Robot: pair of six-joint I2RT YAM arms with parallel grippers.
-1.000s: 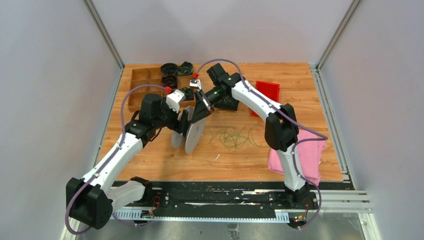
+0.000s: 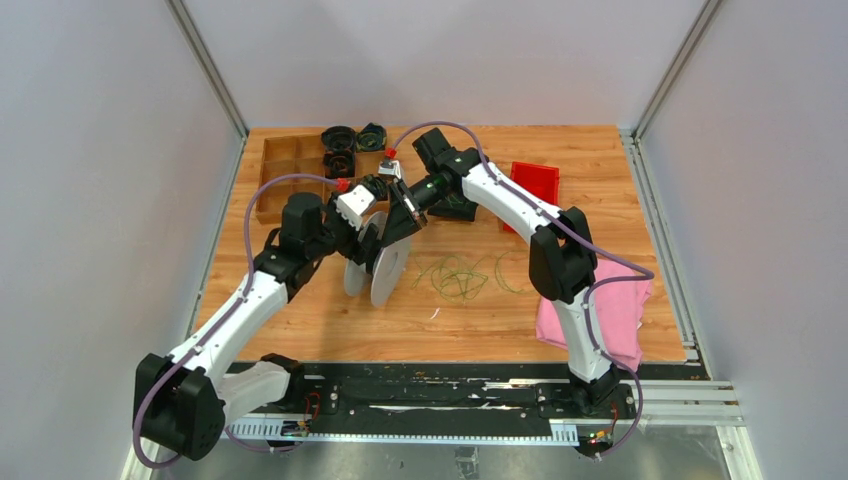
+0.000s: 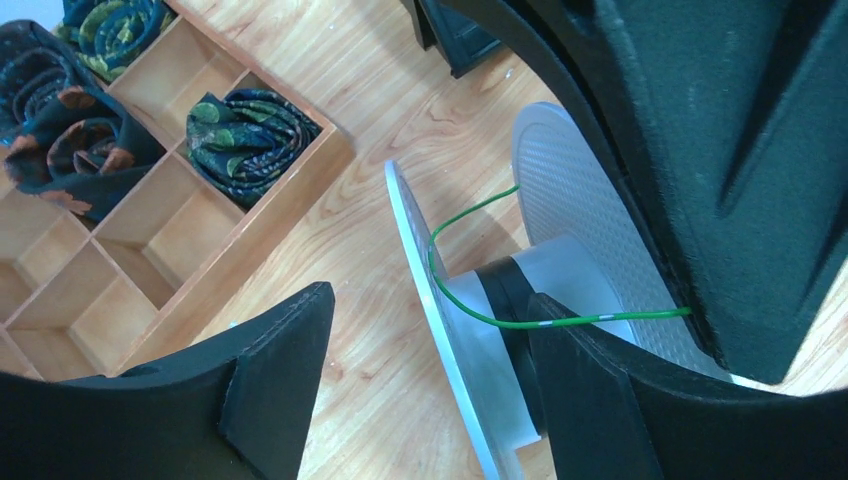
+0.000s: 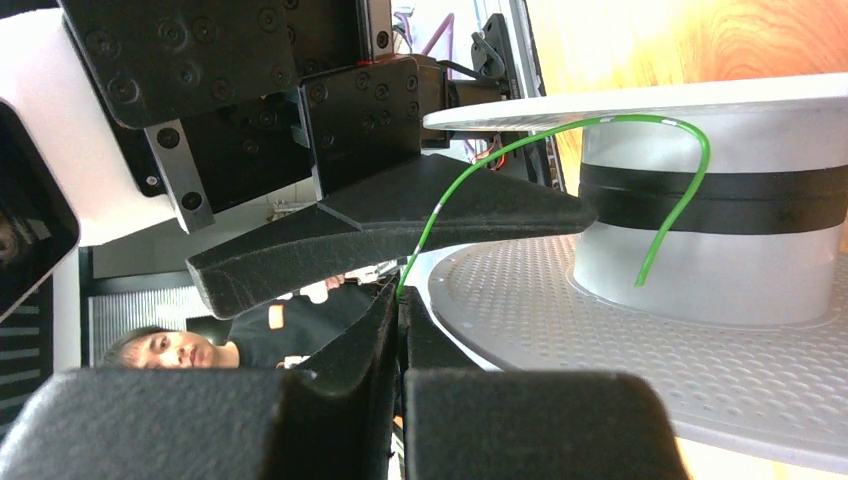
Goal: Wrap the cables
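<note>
A grey spool with two discs and a black band round its hub stands on the table, left of centre. Green cable arcs over the hub, its free end hanging by the band. The cable's other side runs into the tips of my right gripper, shut on it beside the spool. My left gripper is open at the spool, one finger in front of the hub and the near disc between its fingers in view. More cable lies in loose loops on the wood.
Behind the spool is a wooden compartment tray with several rolled dark cloths. A red bin stands at the back right, a pink cloth at the right. The two arms are crowded together over the spool; the front middle is clear.
The loose cable loops on the table have shifted slightly left. My left arm has moved only a little; the right arm stays nearly still.
</note>
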